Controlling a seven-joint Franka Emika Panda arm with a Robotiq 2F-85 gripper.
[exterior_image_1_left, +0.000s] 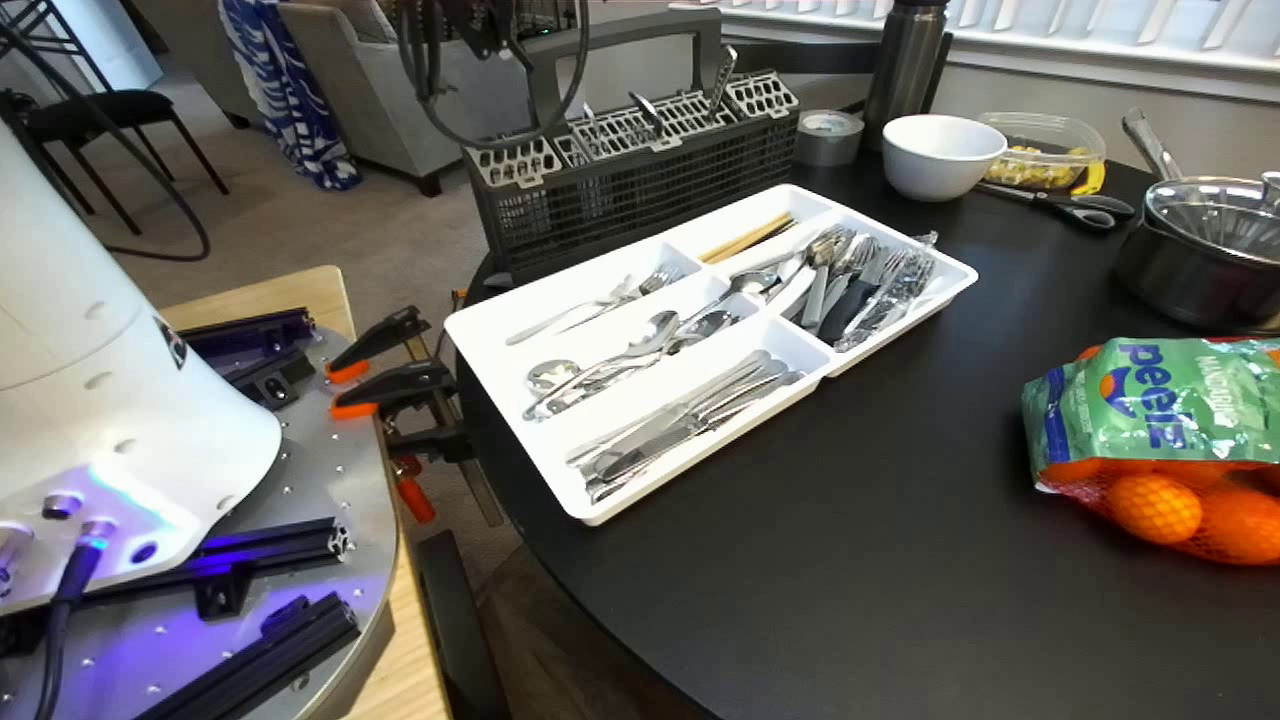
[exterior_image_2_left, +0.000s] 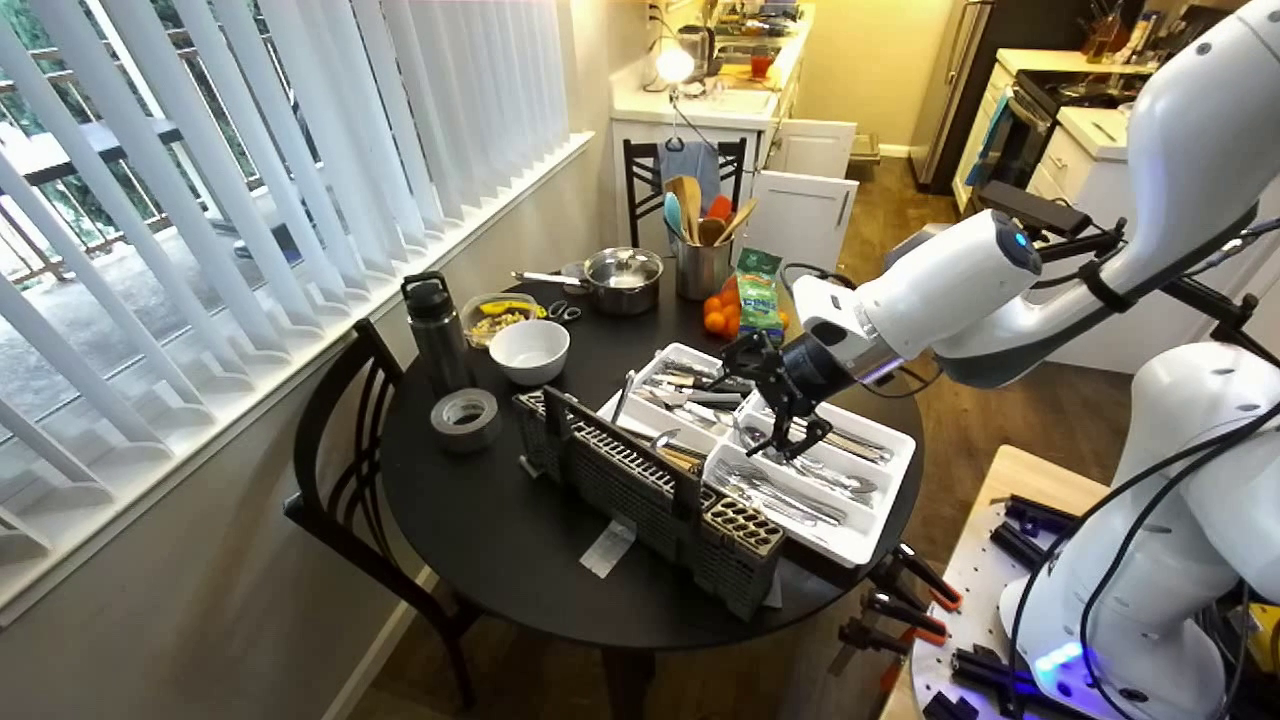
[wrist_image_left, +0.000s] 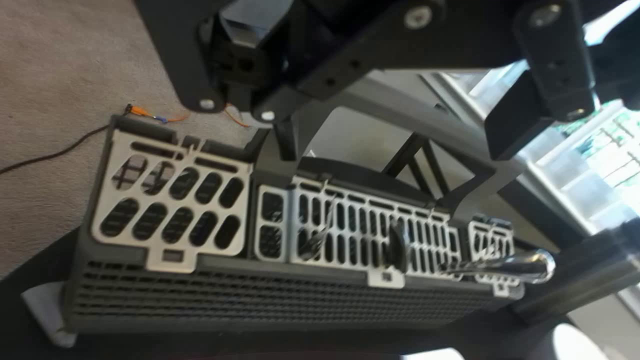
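Note:
My gripper stands open, nothing between its fingers, with the dark grey dishwasher basket below it in the wrist view. A shiny metal handle sticks up at the basket's right end. Two thinner utensils, one with a dark end and another utensil further left, poke through the pale slotted lids. Beside the basket lies a white cutlery tray. Its compartments hold forks, spoons, knives, chopsticks and mixed cutlery.
The basket's tall handle rises near the gripper. A tape roll, a bottle, a white bowl, a food container, a pot and bagged oranges share the black table. Its near side is bare.

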